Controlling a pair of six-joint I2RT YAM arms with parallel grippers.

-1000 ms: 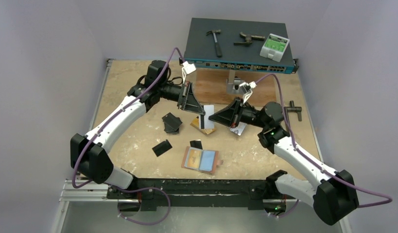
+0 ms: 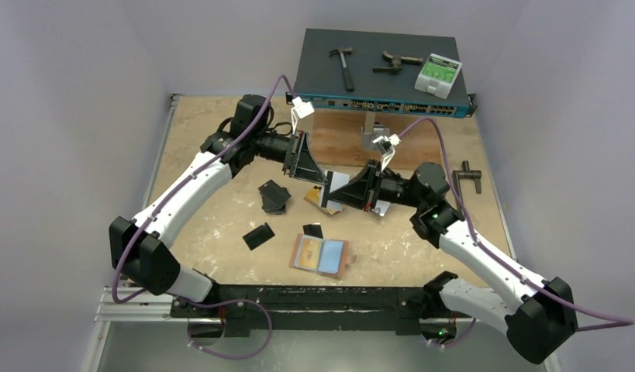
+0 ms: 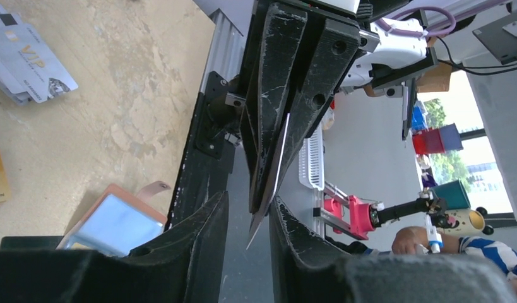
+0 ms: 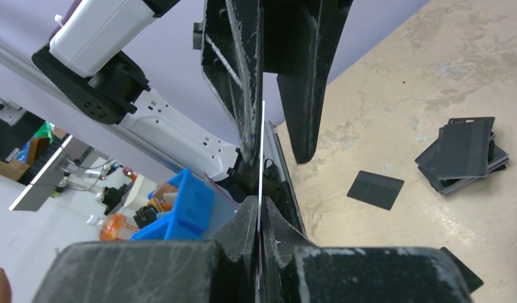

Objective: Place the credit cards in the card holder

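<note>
A white card with a dark stripe (image 2: pixel 339 180) is pinched in my right gripper (image 2: pixel 346 195). Edge-on in the right wrist view, this card (image 4: pixel 261 170) stands between the shut fingers. My left gripper (image 2: pixel 324 180) is part open at the card's other side; in the left wrist view the card's tip (image 3: pixel 253 231) reaches into the gap between its fingers, with space on both sides. The card holder (image 2: pixel 346 257) lies open at the table's front, its brown rim (image 3: pixel 126 194) and blue pocket visible. Dark cards are stacked (image 2: pixel 275 198) on the left.
Loose dark cards lie at the left (image 2: pixel 259 236) and behind the holder (image 2: pixel 312 230). Yellow cards (image 2: pixel 314 198) and silver VIP cards (image 3: pixel 35 60) lie beneath the grippers. A dark device with a hammer and other things on it stands at the back. Both front corners are clear.
My right gripper has shifted slightly toward the front, and the card's tilt has changed with it. The left gripper stays nearly in place. Cards on the table and the holder are unmoved.
</note>
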